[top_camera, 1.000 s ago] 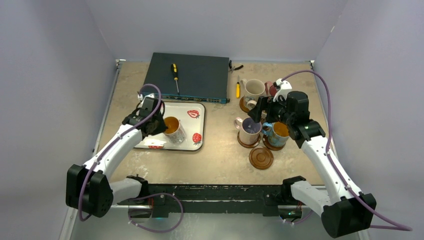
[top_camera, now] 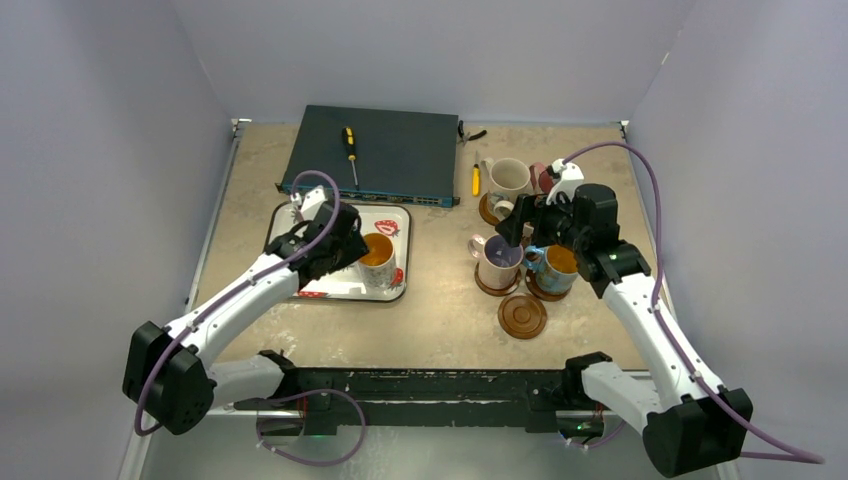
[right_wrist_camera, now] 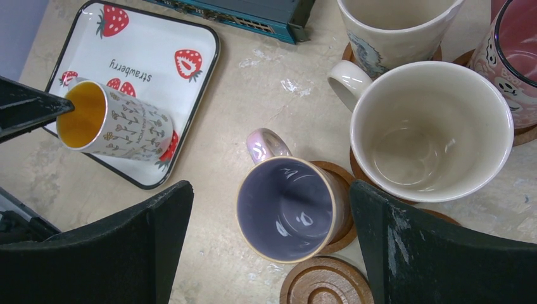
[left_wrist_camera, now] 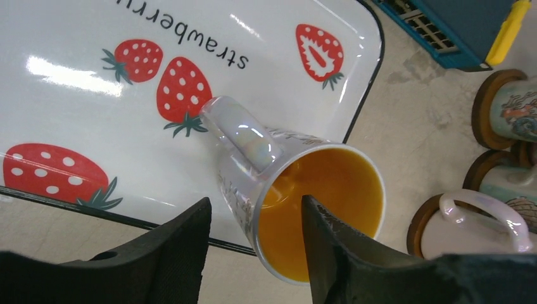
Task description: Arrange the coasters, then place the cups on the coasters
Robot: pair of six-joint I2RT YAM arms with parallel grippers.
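A white patterned cup with an orange inside [top_camera: 377, 263] stands on the strawberry tray [top_camera: 350, 292], near its right side. My left gripper is open at the cup's rim [left_wrist_camera: 380, 183]. One finger reaches over the mouth while the other is outside, with a gap to the wall. In the right wrist view the cup [right_wrist_camera: 142, 130] shows its flowered side, a left-gripper finger by its mouth. An empty brown coaster [top_camera: 522, 316] lies at the front right of the table. Above the mugs my right gripper stands open, holding nothing.
Several mugs sit on coasters at the right, including a purple-lined mug [top_camera: 498, 262] and a blue mug [top_camera: 556, 270]. A dark flat device [top_camera: 390, 145] with a screwdriver [top_camera: 349, 150] lies behind the tray. Bare table separates tray and mugs.
The cup and my left gripper have shifted right across the tray. The cup's mouth, earlier tipped more leftward, now faces more upward in the top view. The right arm stayed still.
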